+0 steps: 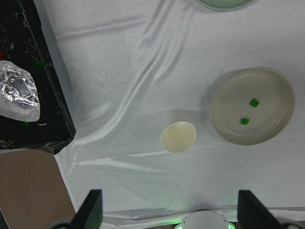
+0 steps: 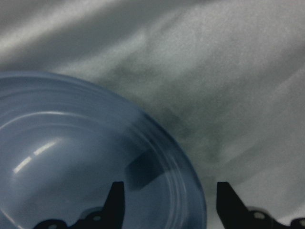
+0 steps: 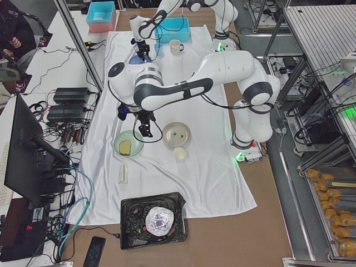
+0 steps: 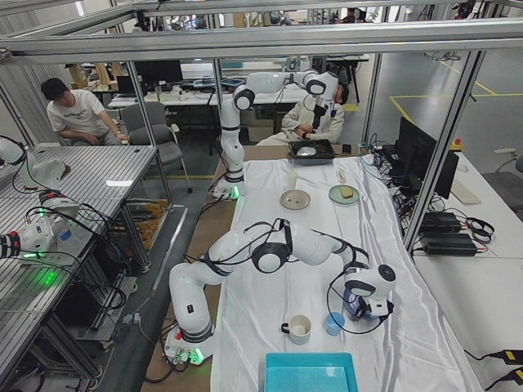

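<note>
My left gripper hangs open over the cloth, nothing between its fingers. Below it are a beige plate point(image 1: 252, 106) with two green cubes point(image 1: 254, 102), a cream cup point(image 1: 178, 136) and a black tray point(image 1: 52, 119) holding crumpled foil point(image 1: 18, 93). A green plate point(image 3: 122, 149) with a yellow piece point(image 3: 124, 147) lies nearby. My right gripper is open just above the rim of a blue plate point(image 2: 71, 143), one finger over the plate, the other outside it.
A teal bin point(image 4: 309, 374), a mug point(image 4: 299, 328) and a blue cup point(image 4: 334, 323) stand near the right arm. The cloth between the two arms is mostly clear; a monitor and cables line one side.
</note>
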